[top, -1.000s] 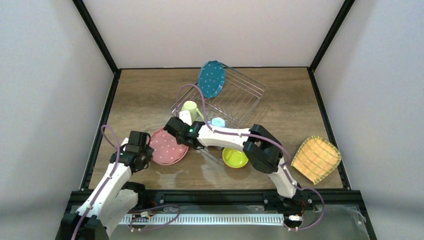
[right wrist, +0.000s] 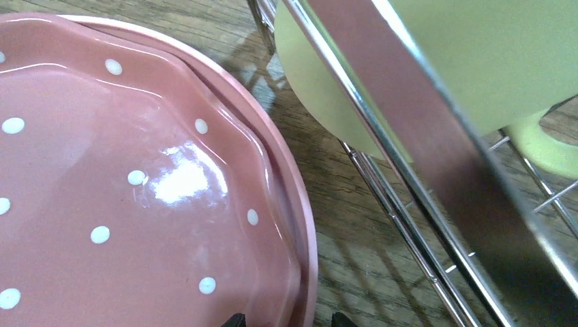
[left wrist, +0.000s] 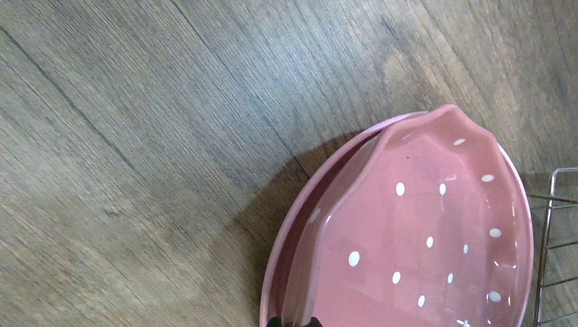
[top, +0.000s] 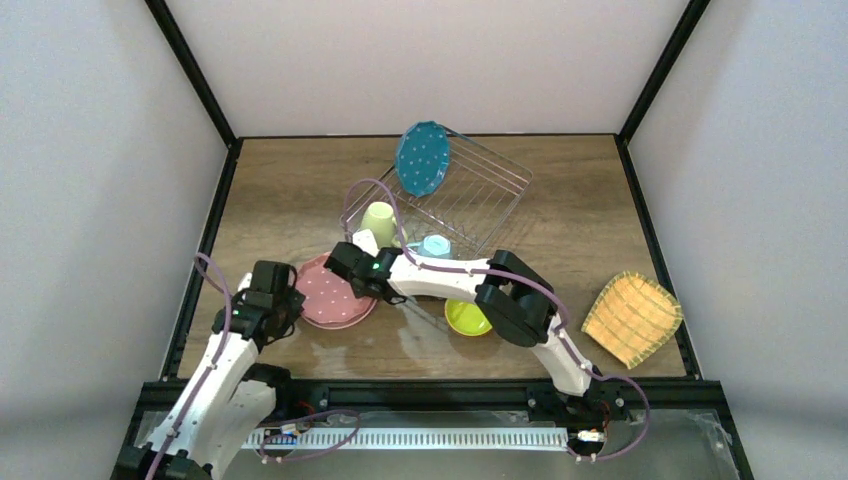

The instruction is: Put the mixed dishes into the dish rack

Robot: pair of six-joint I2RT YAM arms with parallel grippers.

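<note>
A pink wavy-edged plate with white dots point(top: 330, 293) lies stacked on a second pink plate point(left wrist: 274, 272); in the left wrist view a gap shows between their rims on the near left. My left gripper is shut on the upper plate's rim at that side. Across the stack, my right gripper stands part open, with the plates' right rims between its fingertips. Upright in the wire dish rack point(top: 470, 205) is a blue dotted plate point(top: 423, 158). A green cup point(top: 377, 222) and a light blue cup point(top: 436, 247) are at the rack's front.
The rack's metal edge point(right wrist: 436, 129) runs close beside the right gripper and the pink plates. A yellow-green bowl point(top: 467, 318) sits beneath the right arm. On the far right lies a yellow checked cloth piece point(top: 632, 318). Bare table shows left of the rack.
The right gripper has moved slightly down and left over the pink plates' right edge. My left arm has shifted a little to the left. The dishes in the rack look the same.
</note>
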